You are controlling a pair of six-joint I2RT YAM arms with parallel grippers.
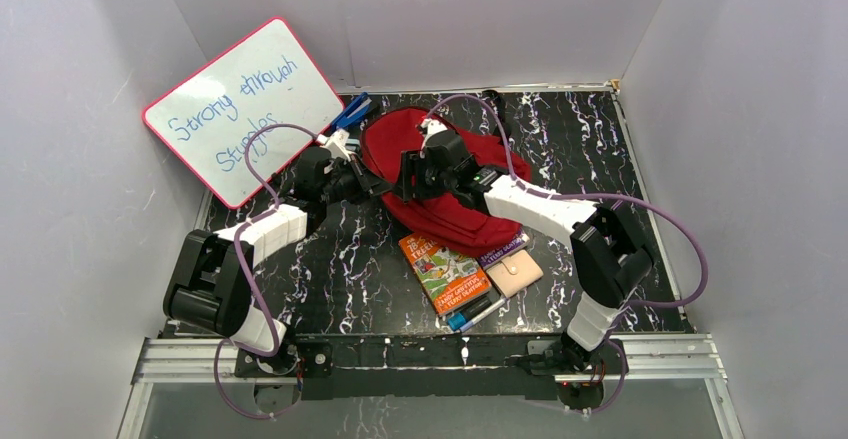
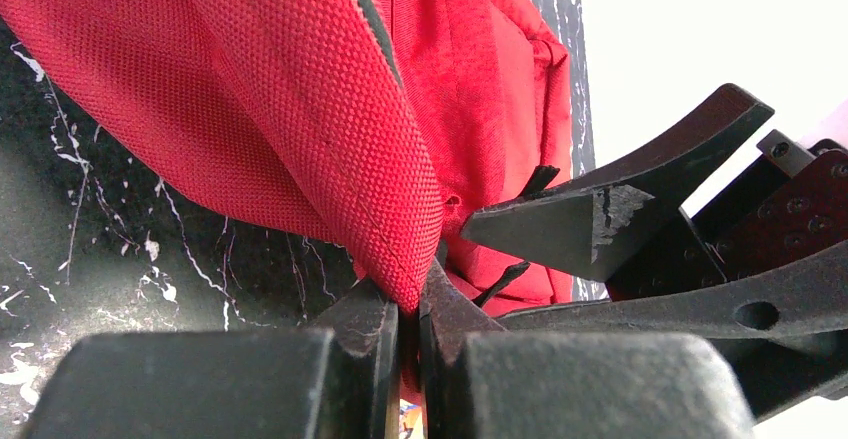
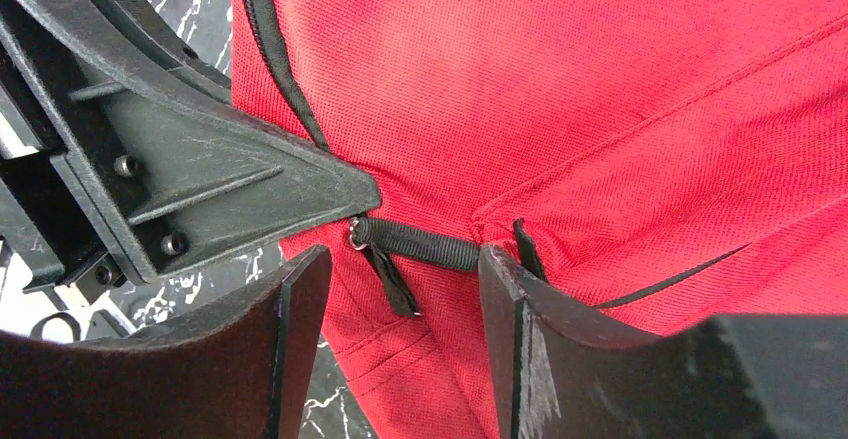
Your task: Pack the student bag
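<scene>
The red bag [image 1: 455,217] lies on the dark marbled table, under both arms. A fold of its fabric [image 2: 375,194] runs down between the fingertips of my left gripper, which is shut on that red fold. Over the bag, my right gripper stands open. Between and just beyond its fingertips lies the black zipper pull [image 3: 420,244] with a dark strap end; no grip on it shows. In the right wrist view the left gripper's finger [image 3: 250,184] sits close beside the pull. The bag's inside is mostly hidden.
Before the bag lie an orange book [image 1: 440,277], a purple book [image 1: 505,249], a beige wallet [image 1: 515,273] and blue markers [image 1: 467,317]. A whiteboard [image 1: 245,109] leans at the back left, with a blue object [image 1: 352,111] beside it. Table space at right is clear.
</scene>
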